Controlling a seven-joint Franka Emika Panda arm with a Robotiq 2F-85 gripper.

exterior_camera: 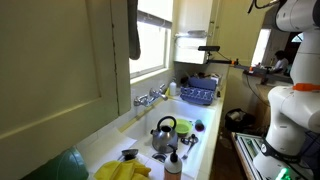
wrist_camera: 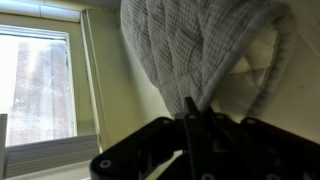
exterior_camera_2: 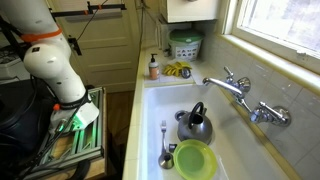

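In the wrist view, my gripper is shut on a grey quilted cloth [wrist_camera: 180, 45]. The cloth fills the upper middle of that view and narrows toward the fingertips. Its edge bunches between them, and a paler patch lies behind it to the right. Neither exterior view shows the gripper; only parts of the white arm [exterior_camera_2: 65, 75] appear there.
A white sink [exterior_camera_2: 150, 110] holds a kettle [exterior_camera_2: 195, 124], a green plate [exterior_camera_2: 195, 160] and utensils. Beyond it are a soap bottle [exterior_camera_2: 154, 67], a yellow cloth [exterior_camera_2: 177, 70] and a lidded basket [exterior_camera_2: 185, 43]. The faucet [exterior_camera_2: 228, 84] juts over the sink.
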